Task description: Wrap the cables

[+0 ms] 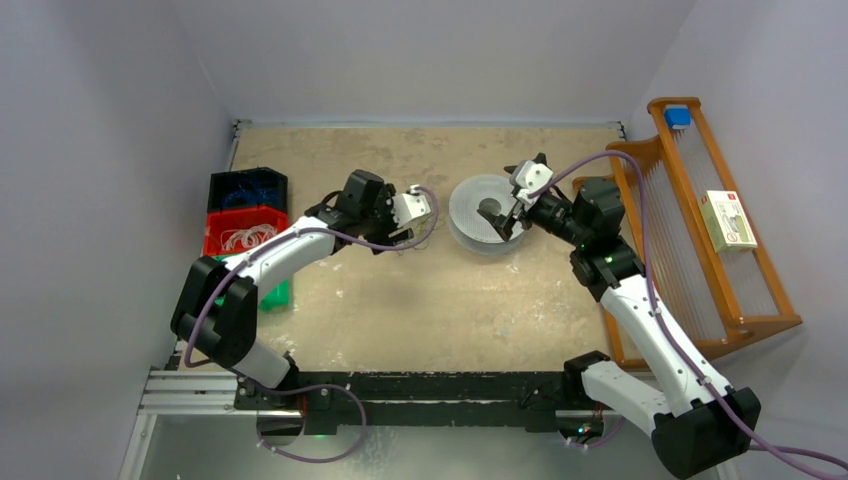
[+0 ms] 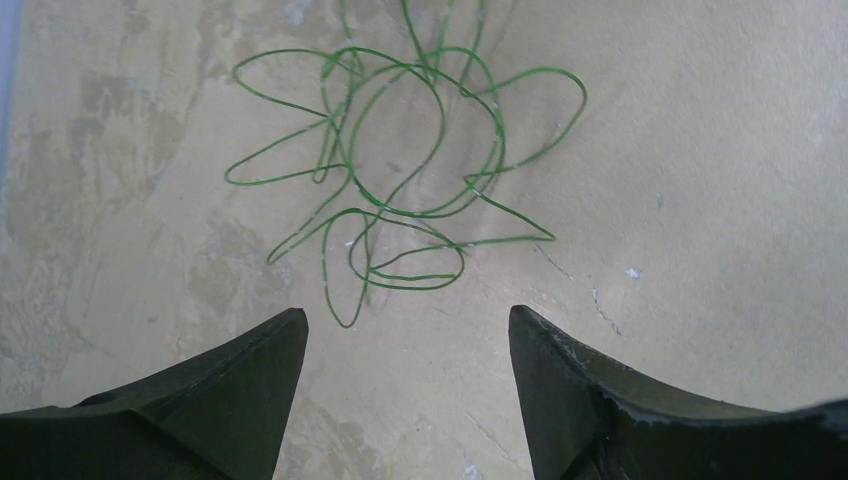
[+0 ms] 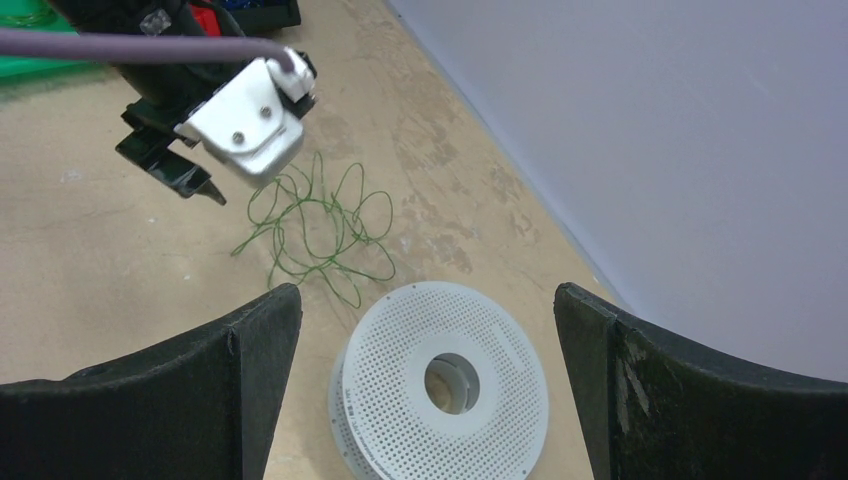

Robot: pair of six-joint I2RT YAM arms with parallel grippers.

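Observation:
A thin green cable lies on the table in a loose tangle of loops. In the left wrist view it is beyond the fingertips of my left gripper, which is open and empty over the table. The right wrist view shows the same green cable between the left gripper and a round white spool with a hole in its middle. My right gripper stands open above the spool, nothing between its fingers. From the top, the left arm mostly covers the cable.
At the left, a black bin, a red bin with pale cable and a green bin stand in a row. A wooden rack bearing a small box is at the right. The front middle of the table is bare.

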